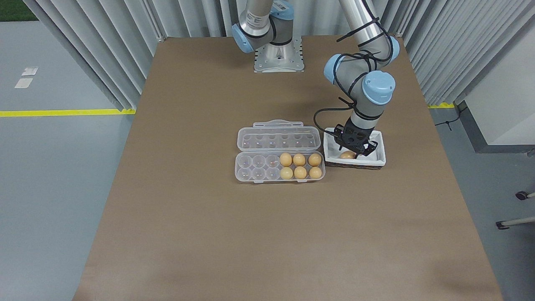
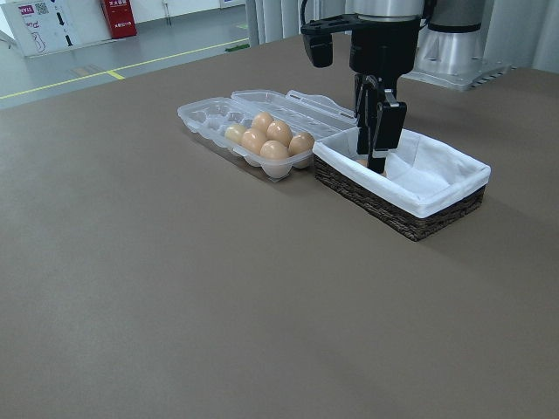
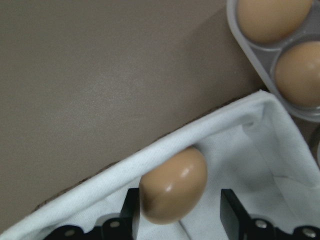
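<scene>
A brown egg lies in the white-lined basket, against the near wall in the wrist view. My gripper is open around it, down inside the basket; one finger is close to the egg, the other stands apart from it. Left of the basket, the clear egg carton lies open, holding several eggs in its right-hand cups, with the left-hand cups empty.
My arm stands on its base at the back of the table. The brown tabletop is clear in front and to the left.
</scene>
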